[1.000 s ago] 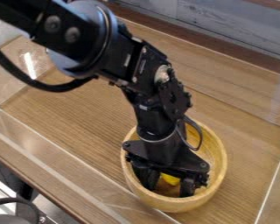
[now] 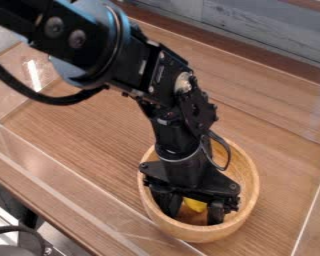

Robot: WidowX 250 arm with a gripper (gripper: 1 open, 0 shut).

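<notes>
My black gripper (image 2: 190,190) reaches down into a light wooden bowl (image 2: 232,222) near the front right of the wooden table, its body covering much of the bowl's interior. A small yellow object (image 2: 194,205) shows in the bowl between the gripper's parts, partly hidden. I cannot make out whether the fingers are touching it or how far apart they stand.
The wooden tabletop (image 2: 83,140) is clear to the left of the bowl and behind it. A pale edge runs along the back. A black cable lies at the lower left corner, off the table's front edge.
The gripper has shifted very slightly within the bowl. Little else differs.
</notes>
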